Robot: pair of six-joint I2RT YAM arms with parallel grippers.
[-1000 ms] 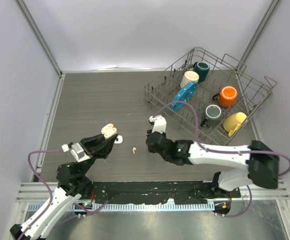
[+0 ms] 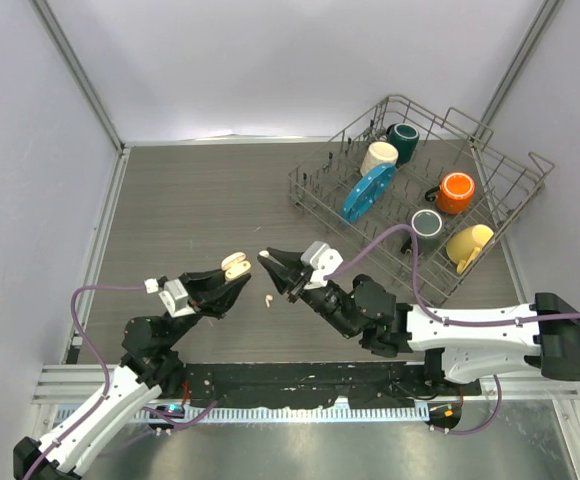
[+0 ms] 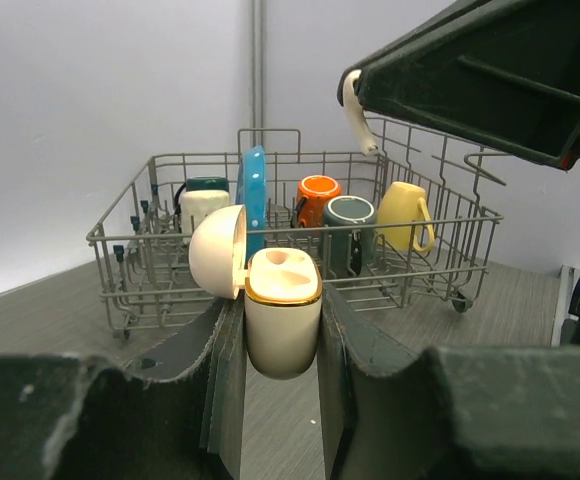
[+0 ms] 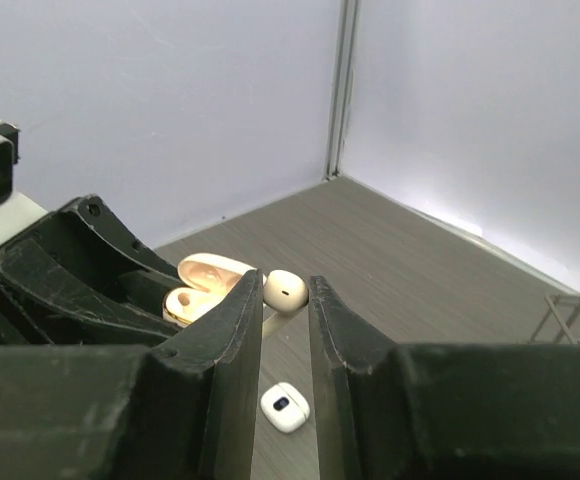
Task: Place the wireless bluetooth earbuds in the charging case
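Note:
The white charging case [image 3: 284,325] with a gold rim is held up in my left gripper [image 2: 232,282], its fingers shut on the sides. Its rounded lid [image 3: 216,252] stands open, and hollows show in its top face. My right gripper [image 2: 264,258] is shut on a white earbud [image 4: 286,291], the stem hanging down past the fingertips. In the left wrist view that earbud's stem [image 3: 357,115] is above and to the right of the case, apart from it. A second small white earbud [image 2: 268,299] lies on the table between the arms.
A white block with a dark oval [image 4: 285,407] lies on the table in the right wrist view. At the back right stands a wire dish rack [image 2: 319,206] with several mugs and a blue plate [image 2: 368,193]. The table's left and back are otherwise clear.
My right gripper has moved left with its earbud, towards the case. The left gripper has shifted slightly right with the case, now covering the white block in the top view.

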